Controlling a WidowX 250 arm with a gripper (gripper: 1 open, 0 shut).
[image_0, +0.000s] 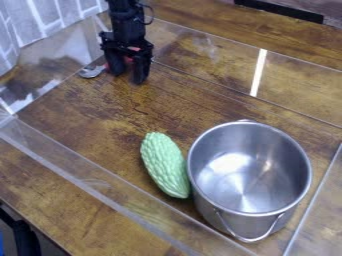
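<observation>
My dark gripper is low at the back left of the wooden surface, over a small reddish object partly hidden behind its fingers. A metal utensil end shows just left of it. I cannot tell whether the fingers are closed on anything. A pale green bitter melon lies at the front middle, beside a large steel pot on the right.
Clear plastic walls border the work area. The middle and right back of the wooden surface are bare, apart from a white strip along the back right.
</observation>
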